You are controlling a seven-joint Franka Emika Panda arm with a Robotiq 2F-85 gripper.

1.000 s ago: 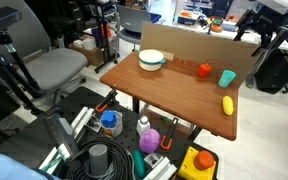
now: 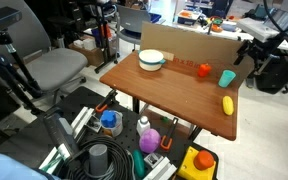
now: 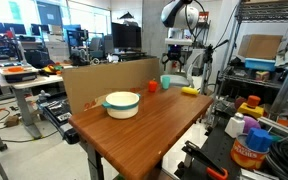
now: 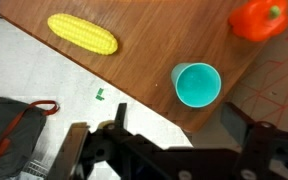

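Observation:
A teal cup [image 4: 196, 84] stands near the table's edge in the wrist view, its mouth toward the camera. The yellow corn [image 4: 83, 34] lies to its upper left, and a red pepper [image 4: 259, 18] sits at the upper right. Exterior view 1 shows the cup [image 2: 227, 77], pepper [image 2: 204, 70] and corn [image 2: 228, 105] on the right part of the wooden table [image 2: 174, 91]. Beyond that table end, my gripper [image 2: 247, 52] hangs above and behind the cup. Its fingers are open and apart from the cup, with nothing held between them.
A pale pot with a green rim [image 3: 121, 104] stands at the table's other end. A cardboard panel [image 2: 189, 46] rises along one long side. Bottles, cups and cables crowd a dark surface in front. The table's middle is clear.
My gripper has come down toward the level of the cup, beyond the table's right end. The cup, pepper, corn and pot have stayed where they were.

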